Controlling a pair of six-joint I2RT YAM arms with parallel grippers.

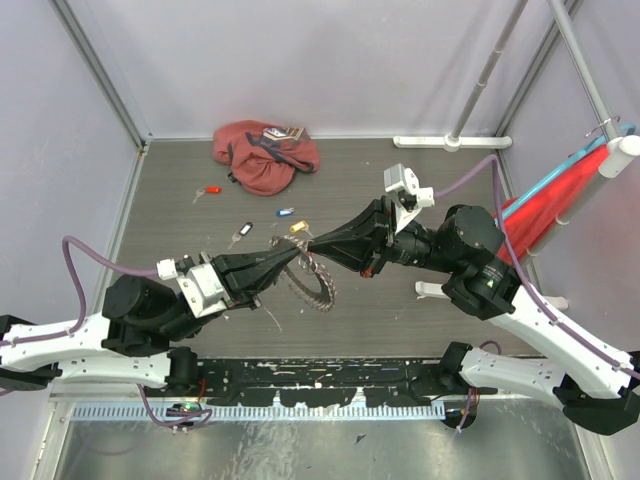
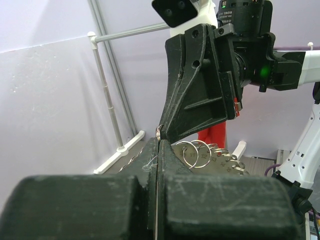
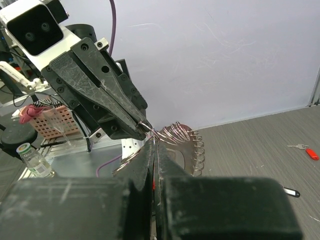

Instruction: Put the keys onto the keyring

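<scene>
Between the two grippers, in the middle of the top view, hangs the keyring [image 1: 319, 291], a round band edged with many wire loops. My right gripper [image 1: 309, 247] is shut on some of its wire. From the other side my left gripper [image 1: 297, 250] is shut, its tips touching the wire; whether any wire is pinched there cannot be made out. In the right wrist view, coils of the keyring [image 3: 175, 132] bunch beside the left fingertips. Keys with a red tag [image 1: 213, 189], a black-and-white tag [image 1: 243, 230], a blue tag [image 1: 285, 212] and a yellow tag [image 1: 299, 226] lie beyond.
A crumpled red cloth bag [image 1: 262, 160] lies by the back wall. On the right stands a white pipe frame [image 1: 450, 142] with red fabric [image 1: 555, 205]. The grey floor [image 1: 165, 240] at left is mostly clear.
</scene>
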